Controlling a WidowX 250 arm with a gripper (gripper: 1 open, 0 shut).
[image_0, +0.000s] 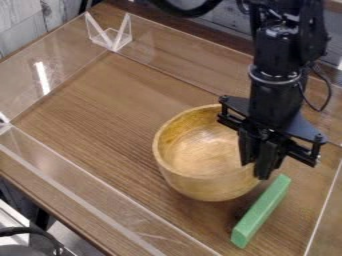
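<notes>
A tan wooden bowl (187, 150) sits tilted on the table in the middle of the view. My black gripper (250, 150) is shut on the bowl's right rim, its body standing above that side. A green bar (259, 212) lies on the table at the lower right, just below the bowl's right side and clear of the fingers.
A clear open container (104, 32) stands at the back left. The wooden table (74, 110) is otherwise bare on the left and behind the bowl. Dark parts show at the bottom-left corner.
</notes>
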